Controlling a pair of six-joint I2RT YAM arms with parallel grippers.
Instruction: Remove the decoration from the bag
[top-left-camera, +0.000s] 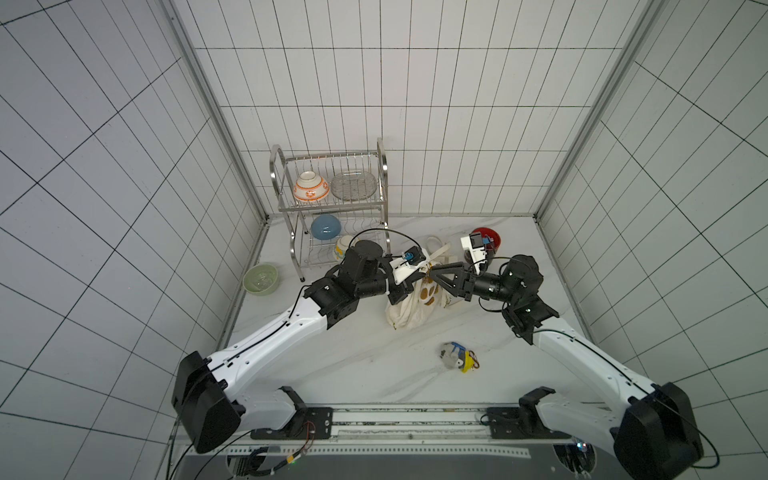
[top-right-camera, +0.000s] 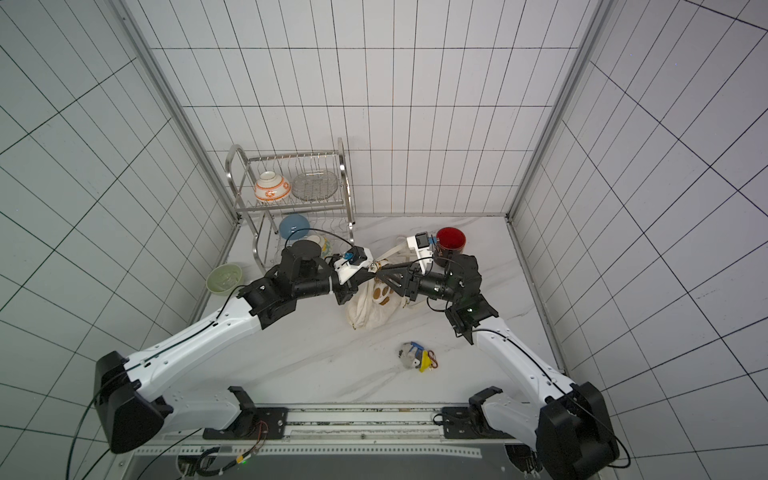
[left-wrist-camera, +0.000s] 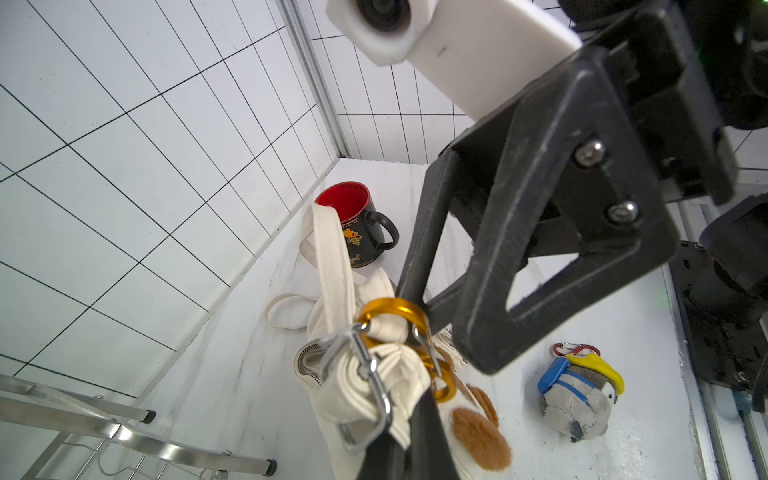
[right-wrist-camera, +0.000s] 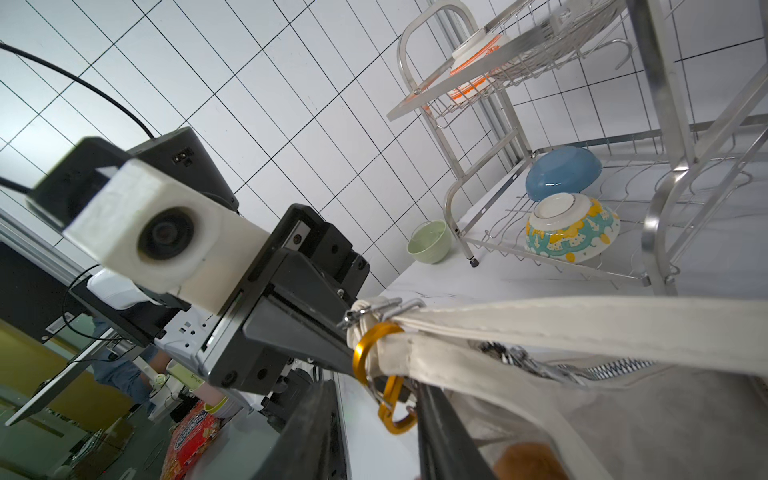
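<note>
A cream cloth bag (top-left-camera: 414, 312) with brown fluffy paw patches lies on the table, its straps (right-wrist-camera: 576, 324) pulled up. My left gripper (top-left-camera: 421, 272) is shut on the bunched strap. A gold carabiner (left-wrist-camera: 392, 308) hooks around the strap there, beside a silver clip (left-wrist-camera: 376, 376). From the other side, my right gripper stands open, with the carabiner's lower part between or just beyond its blurred fingertips. Contact cannot be told. On the bare table in front lies a grey plush toy (left-wrist-camera: 580, 400) with blue and yellow parts and a red clip (left-wrist-camera: 574, 349).
A metal dish rack (top-left-camera: 300, 209) with bowls stands at the back left, a green bowl (top-left-camera: 261, 279) beside it. Behind my right gripper is a black mug (left-wrist-camera: 364, 232) with a red inside. Free table lies left of the plush toy.
</note>
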